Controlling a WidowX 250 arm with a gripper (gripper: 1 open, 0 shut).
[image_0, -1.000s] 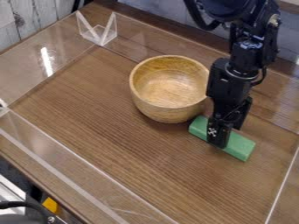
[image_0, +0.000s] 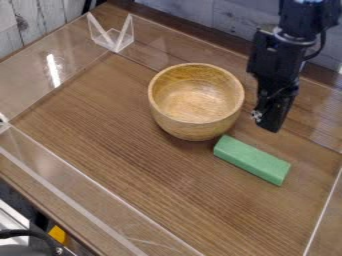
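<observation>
A black robot gripper (image_0: 259, 108) hangs at the upper right, just right of a wooden bowl (image_0: 195, 100) and above a green block (image_0: 250, 160). The green block lies flat on the wooden table (image_0: 107, 170), below and right of the bowl, apart from the gripper. I cannot make out clearly how far apart the fingers stand.
A clear acrylic V-shaped stand (image_0: 111, 35) stands at the back left. The left and front of the table are clear. The table's edge runs along the lower left, with dark floor beyond.
The gripper has risen up and back, away from the green block, which is now uncovered and lies in about the same place.
</observation>
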